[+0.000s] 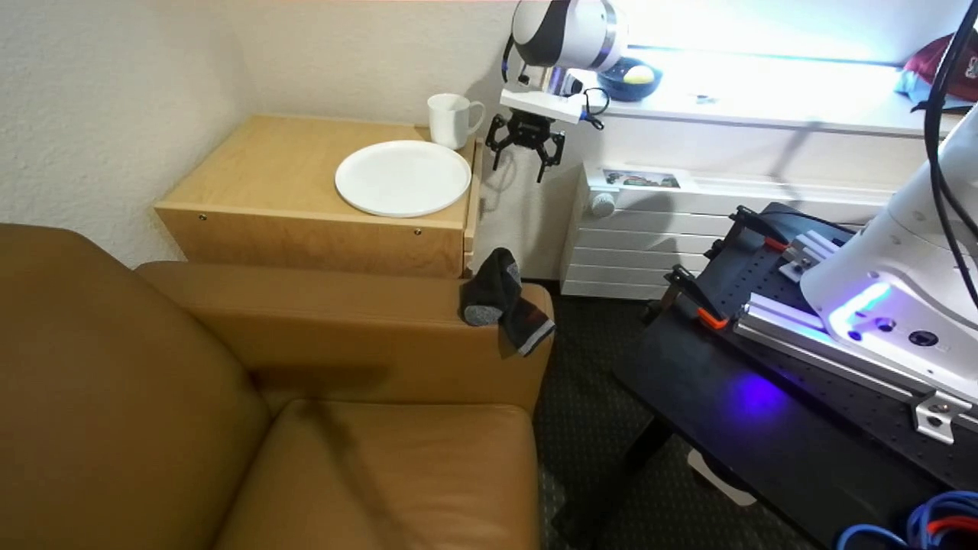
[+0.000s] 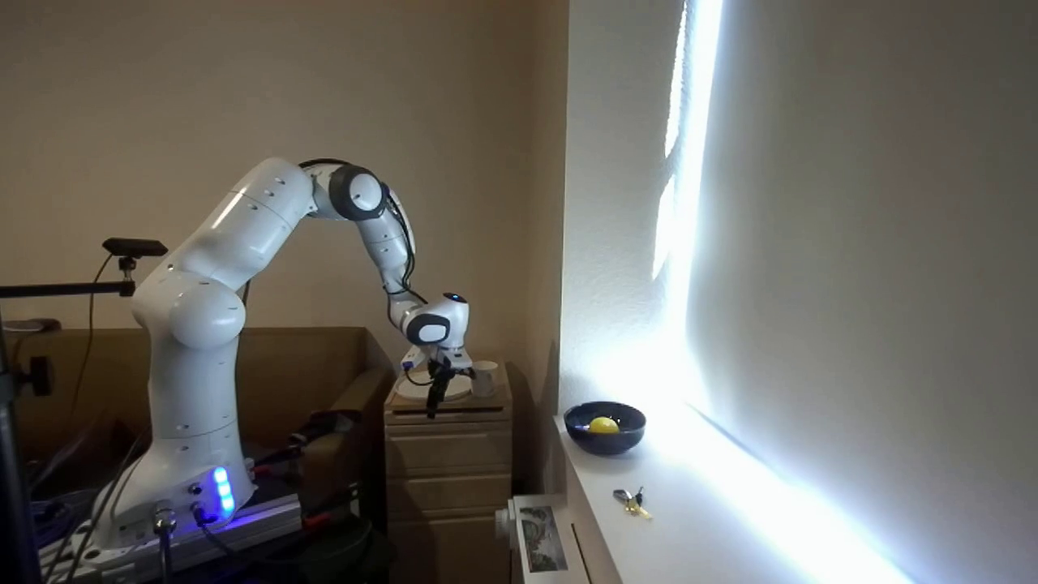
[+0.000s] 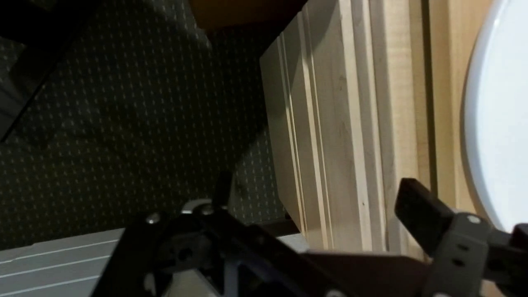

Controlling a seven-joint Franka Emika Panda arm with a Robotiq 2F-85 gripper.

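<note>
In exterior view 1 my gripper [image 1: 519,173] hangs in the air just off the right end of the wooden cabinet [image 1: 275,156], its fingers spread wide and nothing between them. On the cabinet top lie a round white plate [image 1: 403,179] and, behind its right side, an upright white mug [image 1: 450,119]. The wrist view shows the plate [image 3: 502,114] at the right edge and the drawer fronts [image 3: 326,123] below the gripper; the mug does not show there. A dark blue bowl [image 2: 604,443] holding a yellow round object [image 2: 603,425] stands on the windowsill.
A dark sock [image 1: 500,298] lies over the brown sofa's armrest [image 1: 367,302]. The white radiator [image 1: 642,243] stands under the windowsill, where small keys [image 2: 634,502] lie. Open floor [image 3: 123,128] shows between cabinet and black table [image 1: 715,403].
</note>
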